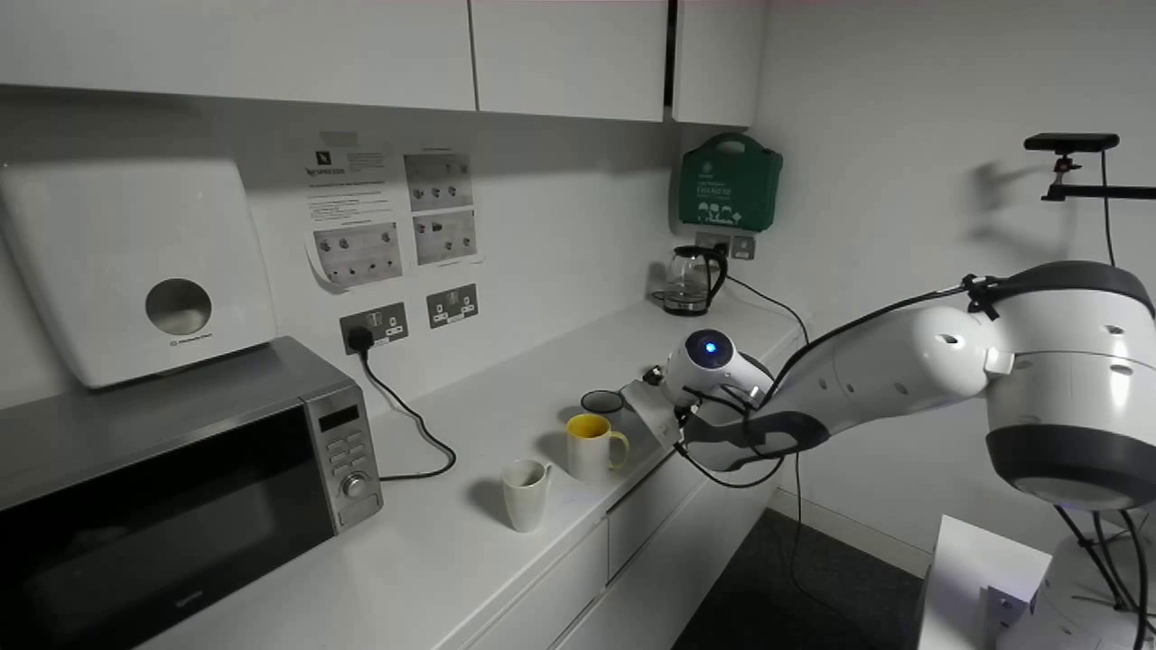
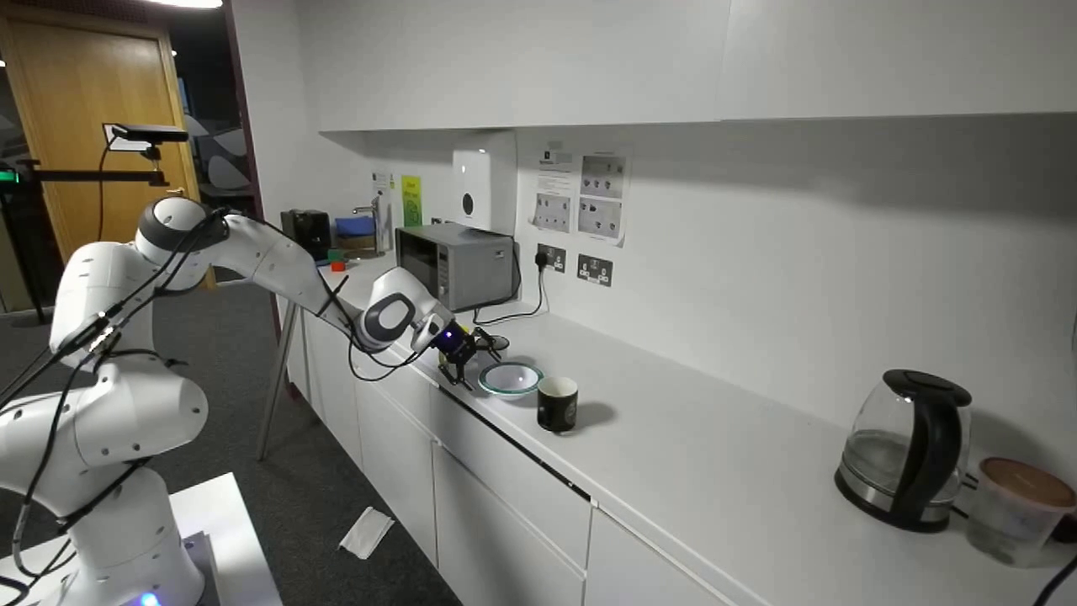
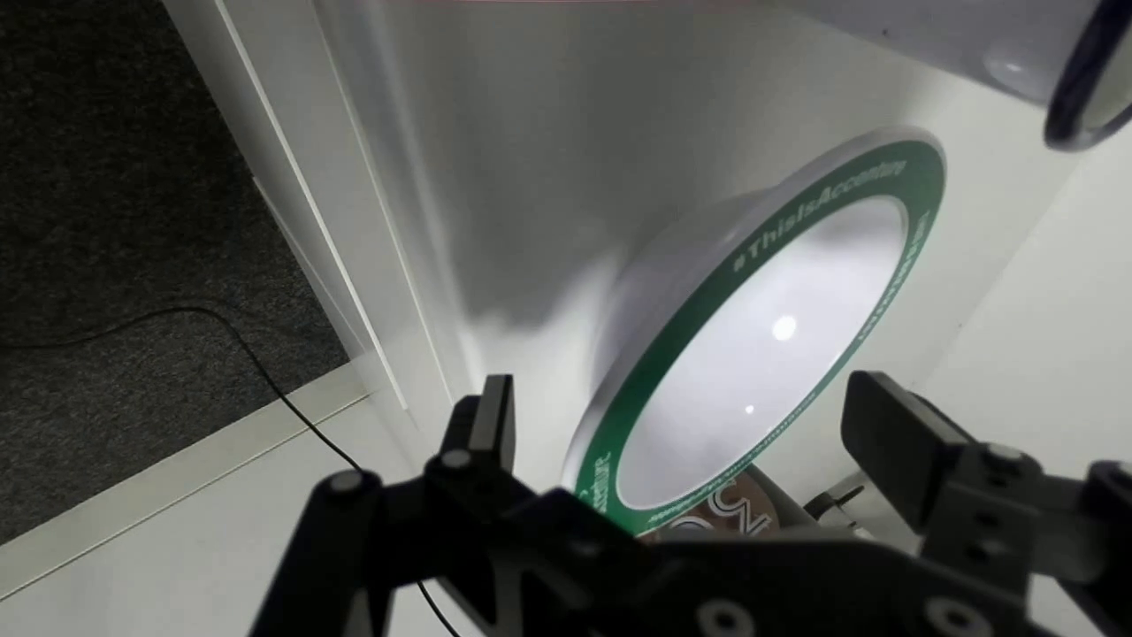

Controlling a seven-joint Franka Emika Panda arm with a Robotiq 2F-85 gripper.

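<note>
In the wrist view my gripper stands open, its two fingers wide apart. Between and beyond them lies a white bowl with a green lettered rim (image 3: 764,350), resting on the counter; nothing is gripped. A dark mug (image 2: 557,404) stands just past the bowl (image 2: 511,379) in exterior view 2. Part of a dark-rimmed light cup (image 3: 998,53) shows at the top right of the wrist view. In exterior view 1 the arm's hand hides the bowl, and a white mug with a yellow inside (image 1: 591,446) and a plain white mug (image 1: 526,496) stand nearby.
The microwave (image 1: 184,466) fills the counter's near left in exterior view 1. A glass kettle (image 2: 904,449) and a lidded tub (image 2: 1020,510) sit at the far end. Bare counter (image 2: 697,444) lies between dark mug and kettle. The counter's front edge runs close below my gripper.
</note>
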